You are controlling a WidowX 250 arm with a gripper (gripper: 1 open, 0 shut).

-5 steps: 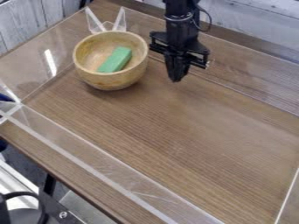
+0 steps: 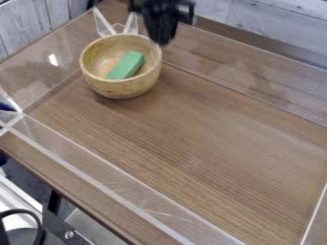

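A round wooden bowl (image 2: 120,88) sits at the upper left of the table, with a green block (image 2: 125,65) lying inside it. Only the dark lower tip of my gripper (image 2: 161,33) shows at the top edge, above and just right of the bowl, blurred; whether it is open or shut cannot be seen.
A clear rabbit-eared object (image 2: 115,23) is behind the bowl. A clear plastic wall runs along the table's left side, and dark cables (image 2: 29,218) lie at the lower left corner. The middle and right of the table are clear.
My gripper has risen from beside the bowl to the top edge of the view, mostly out of sight. The bowl and block look unchanged.
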